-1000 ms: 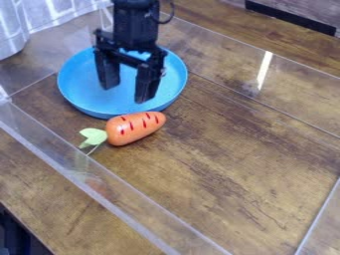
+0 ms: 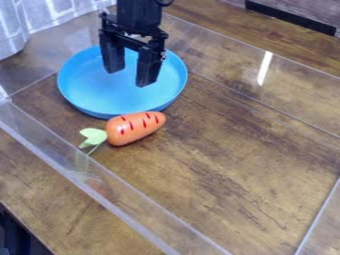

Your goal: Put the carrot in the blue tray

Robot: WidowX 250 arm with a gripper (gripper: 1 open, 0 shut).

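The orange toy carrot, with dark stripes and pale green leaves, lies on the wooden table at the near side of the round blue tray. Its upper end is right at the tray's near rim; whether the two touch, I cannot tell. Above the tray hangs my black gripper, fingers spread apart and only blue tray showing between them. The tray looks empty, though the gripper covers part of its middle and far side.
A clear barrier runs along the near left, close to the carrot's leaves. White cloth or plastic sits at the far left. The wooden table is bare to the right.
The gripper has risen and drawn back toward the far side of the tray, away from the carrot. Carrot and tray have stayed put.
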